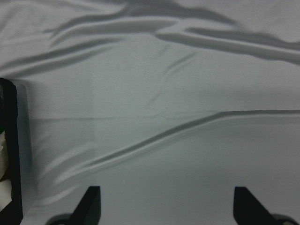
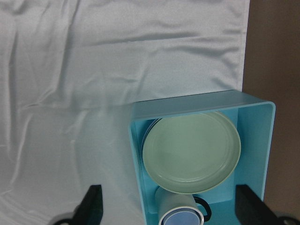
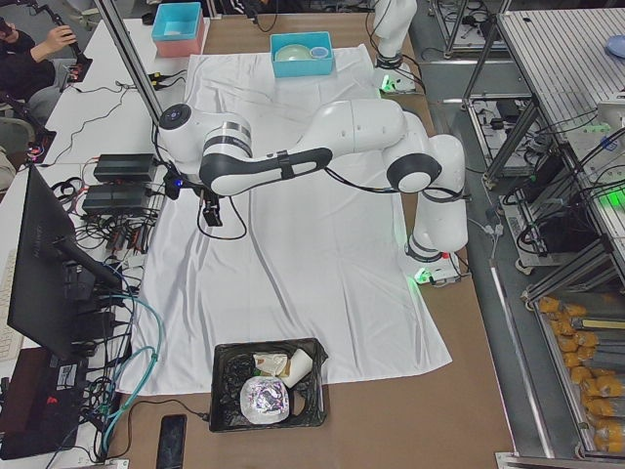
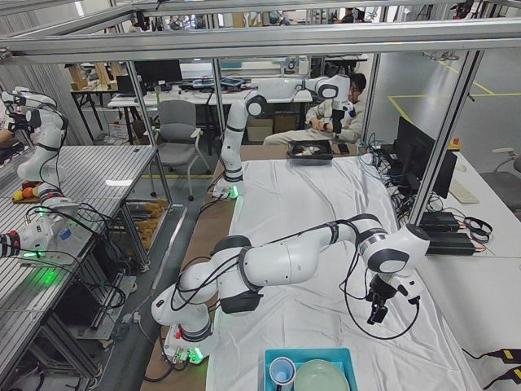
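Observation:
A black tray [image 3: 222, 386] with a foil-covered round item [image 3: 264, 399] and pale items lies at one cloth end, its edge showing in the left wrist view. A blue box [image 2: 255, 145] at the other end holds a green plate [image 2: 191, 152] and a mug [image 2: 168, 201] with a dark handle. My left gripper [image 3: 210, 213] hangs high over the cloth, open, its fingers framing bare cloth in the left wrist view. My right gripper [image 4: 378, 305] is raised near the blue box, open and empty, with mug and box below between its fingers in the right wrist view.
The white cloth [image 3: 283, 283] is clear between tray and box. A monitor [image 3: 49, 264], cables and dark boxes [image 3: 122, 166] line one side. A phone [image 3: 171, 440] lies by the tray. Metal frame posts stand around the table.

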